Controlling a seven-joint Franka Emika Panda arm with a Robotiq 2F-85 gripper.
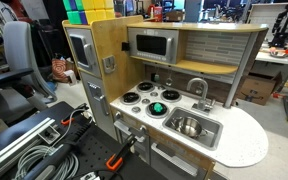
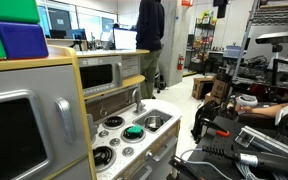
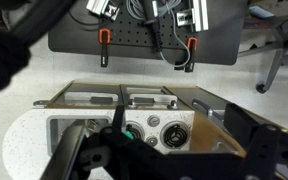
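Note:
A small green object (image 1: 158, 107) sits on a front burner of the toy kitchen's stove (image 1: 147, 97); it looks round and its exact kind is unclear. The exterior view 2 also has this green object (image 2: 134, 131) on the cooktop. Right of the stove is a metal sink (image 1: 194, 130) with a round metal vessel inside and a tall faucet (image 1: 202, 92) behind. In the wrist view my gripper is open, its dark fingers wide apart, above the kitchen with the cooktop below. Part of the green object shows between them, well below and not held.
A microwave (image 1: 154, 43) and shelf overhang the stove's back. A tall cabinet (image 1: 86, 48) stands left, with coloured blocks on top. Cables and orange clamps (image 1: 114, 162) lie along the dark table in front. The white counter right of the sink is clear.

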